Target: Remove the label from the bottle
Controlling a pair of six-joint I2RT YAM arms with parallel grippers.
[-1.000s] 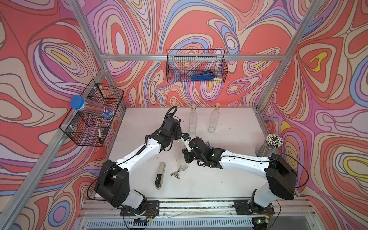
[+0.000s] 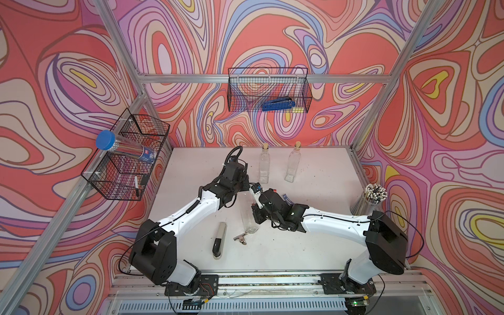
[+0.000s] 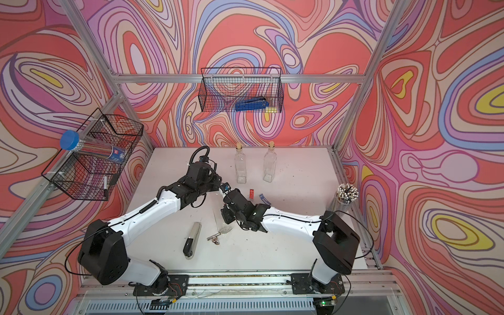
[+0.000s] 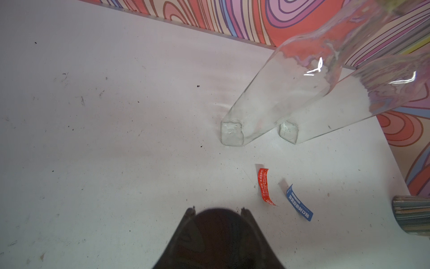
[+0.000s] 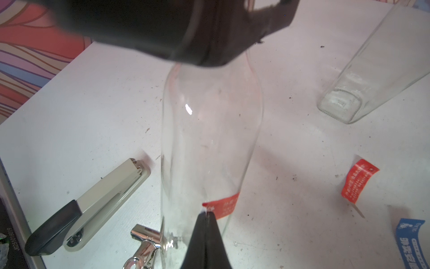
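Observation:
A clear glass bottle (image 5: 210, 121) stands out in the right wrist view with a small red label (image 5: 222, 206) low on its side. At its neck is my left gripper, shut on the bottle; the neck itself is hidden behind the dark gripper body in the right wrist view. My right gripper is shut, its tips at the label's lower left edge. Whether a thin bit of label lies between them I cannot tell. In the top left view the bottle's lower part (image 2: 251, 223) shows between both arms.
Two corked clear bottles (image 2: 264, 167) stand at the back. A loose red strip (image 4: 265, 186) and a blue strip (image 4: 299, 203) lie on the table. Near the bottle's base are a stapler (image 5: 89, 201) and a metal clip (image 5: 143, 248). The front right is clear.
My right gripper has shifted very slightly right and toward the front, and the bottle's base has edged right. The left arm looks nearly still.

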